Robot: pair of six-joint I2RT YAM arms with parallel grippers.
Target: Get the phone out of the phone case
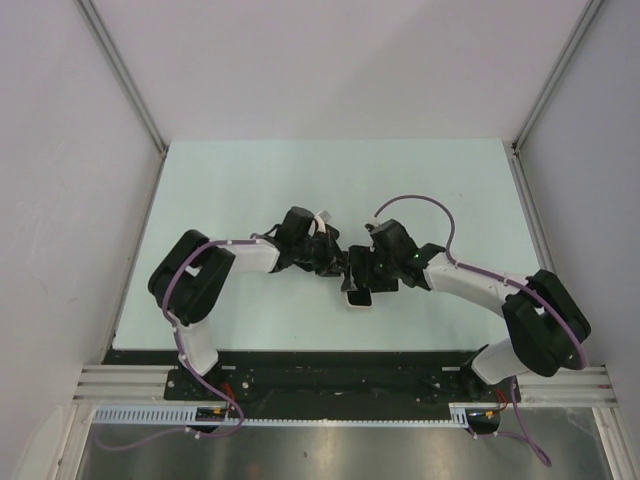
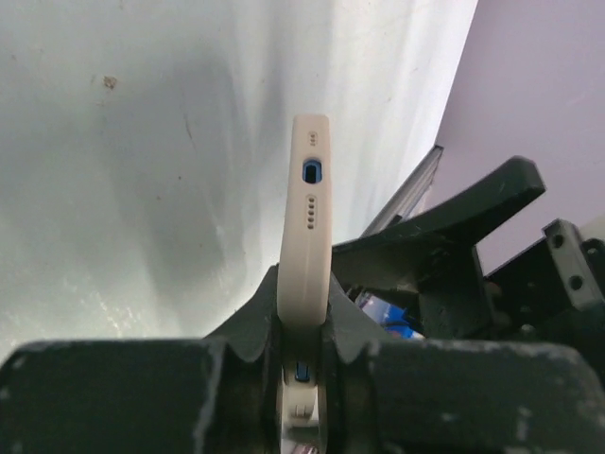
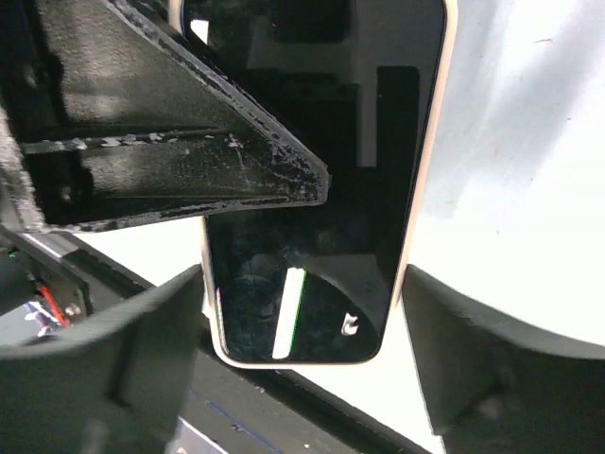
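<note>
The phone (image 1: 359, 298) is in its beige case between both grippers. Its dark glossy screen (image 3: 331, 246) faces my right wrist camera, with the thin beige case rim (image 3: 431, 123) around it. My left gripper is shut on the cased phone, gripping it across its thickness; one black finger (image 3: 255, 165) lies over the screen. Port cutouts show on the case's narrow edge (image 2: 307, 213). My right gripper stands part open, its blurred fingers (image 3: 123, 350) on either side of the phone's lower end. Whether they touch it I cannot tell.
Both arms meet close together at the middle of the white table (image 1: 250, 315). The right gripper's black body (image 2: 444, 236) is close beside the left one. Free table remains behind and to both sides; the dark front edge (image 1: 330, 362) is near.
</note>
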